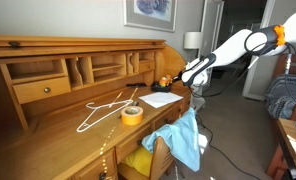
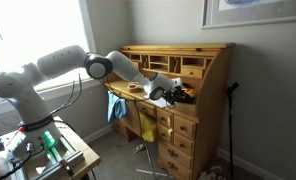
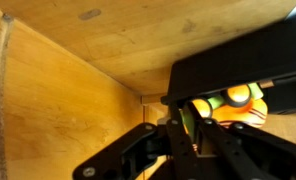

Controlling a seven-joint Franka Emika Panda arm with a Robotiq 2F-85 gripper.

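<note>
In the wrist view a black container [image 3: 223, 70] lies on the wooden desktop, with several orange, green and white items [image 3: 238, 97] in or against it. My gripper is right at the container's edge, its dark fingers overlapping the black rim and the items. Whether anything is between the fingers is hidden in the dark. From exterior view 1, the gripper [image 1: 179, 78] reaches the far right end of the desk, beside the dark container [image 1: 160, 86]. Exterior view 2 has the gripper [image 2: 174, 96] low over that same desk end.
A wooden side panel [image 3: 53, 115] stands close by the gripper. White paper [image 1: 160, 99], an orange tape roll [image 1: 132, 115] and a white hanger [image 1: 104, 114] lie on the desk. A blue cloth [image 1: 184, 142] hangs over its front. Bare desktop lies toward the near left.
</note>
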